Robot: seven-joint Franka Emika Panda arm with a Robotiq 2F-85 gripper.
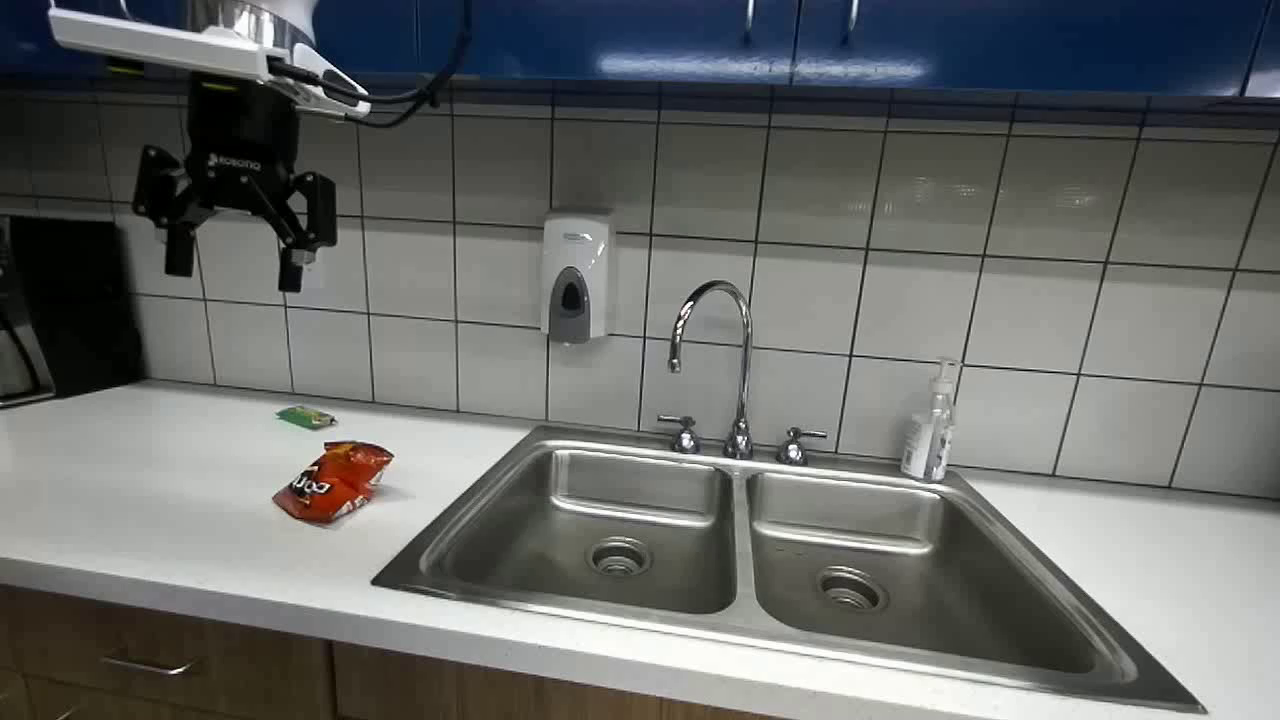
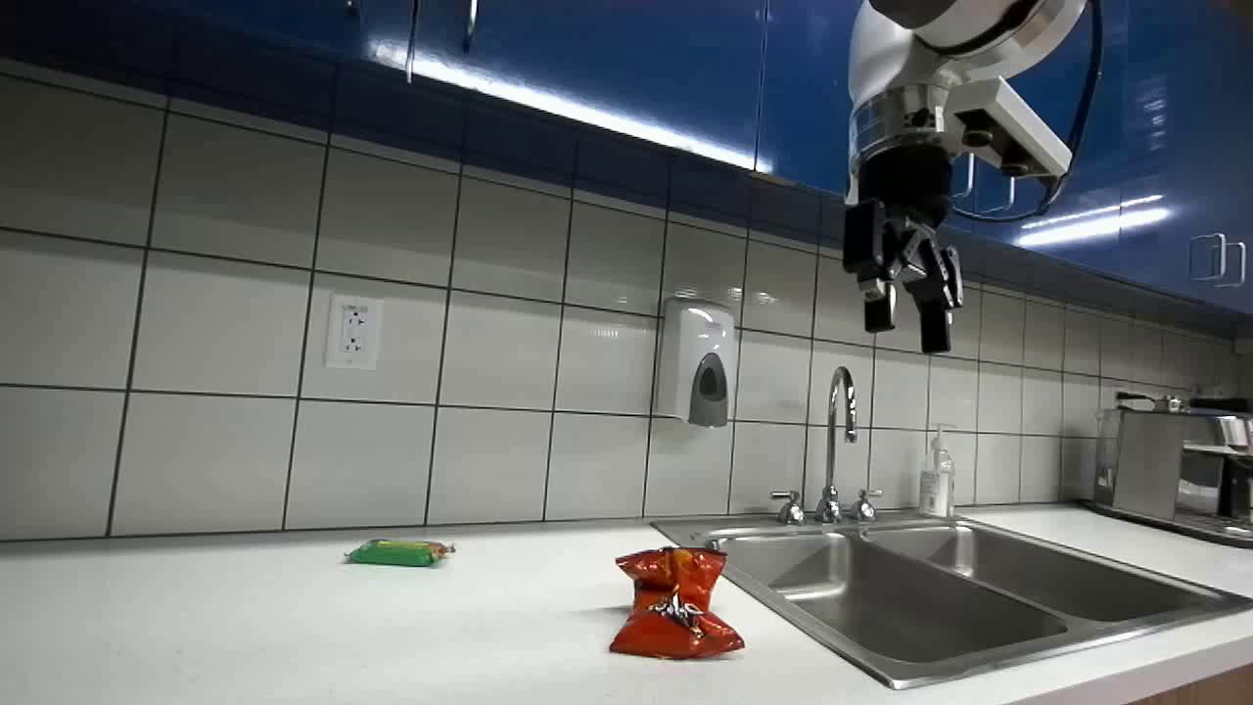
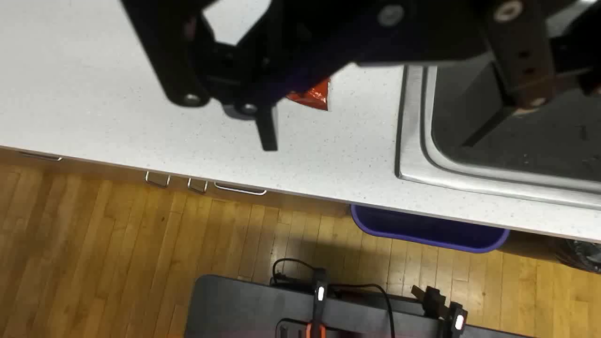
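Note:
High above the counter, my gripper [image 1: 235,266] is open, its two fingers wide apart with only air between them. A crumpled red chip bag [image 1: 335,481] lies on the white counter, left of the sink and well below the gripper. Behind it, nearer the tiled wall, rests a small green packet [image 1: 306,416]. Exterior view 2 shows the red bag [image 2: 677,603] close to the sink's edge and the green packet [image 2: 399,552] farther left. In the wrist view only a corner of the red bag [image 3: 316,96] shows; the gripper's body hides the rest.
A double steel sink [image 1: 741,600] with a tall faucet [image 1: 744,360] takes up the counter's right side. On the wall hangs a soap dispenser [image 1: 577,276]; a pump bottle [image 1: 930,432] stands behind the sink. Blue cabinets [image 1: 612,42] are overhead. Open counter surrounds the bag and packet.

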